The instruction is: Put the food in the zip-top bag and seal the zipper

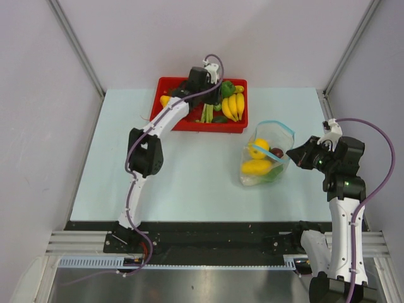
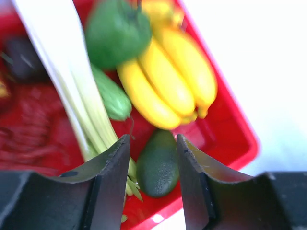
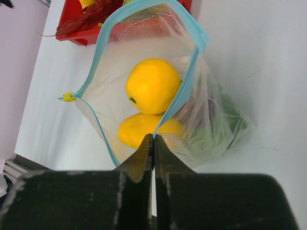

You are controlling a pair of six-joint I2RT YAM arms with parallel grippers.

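Observation:
The zip top bag [image 1: 265,170] stands open on the right of the table, holding a yellow round fruit [image 3: 152,85], a yellow oblong food [image 3: 136,129] and other items. My right gripper is shut at its blue zipper edge; the pinch itself is small. My left gripper is over the red bin [image 1: 180,126], its fingers apart around the view of an avocado [image 2: 158,167] and celery leaves; I cannot tell whether it grips either. The bin also holds bananas [image 2: 168,81], a green pepper [image 2: 115,33] and pale stalks [image 2: 67,57].
The left half of the white table [image 1: 120,164] is clear, as is the area between the bin and the front edge beside my left arm. Walls stand close on both sides and behind.

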